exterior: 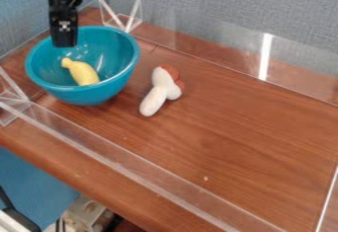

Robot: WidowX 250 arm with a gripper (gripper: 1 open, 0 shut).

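A teal bowl (113,85) stands on the left of the wooden table, with a yellow object (82,73) lying inside it. My dark gripper (63,37) hangs over the bowl's back left rim, above the yellow object and apart from it; whether its fingers are open is hard to tell. To the right of the bowl lies a white toy with a reddish top (156,96).
The wooden table (244,142) is clear on the right. Clear barriers run along its back and front edges, with clear triangular supports near the bowl. A grey padded wall is behind.
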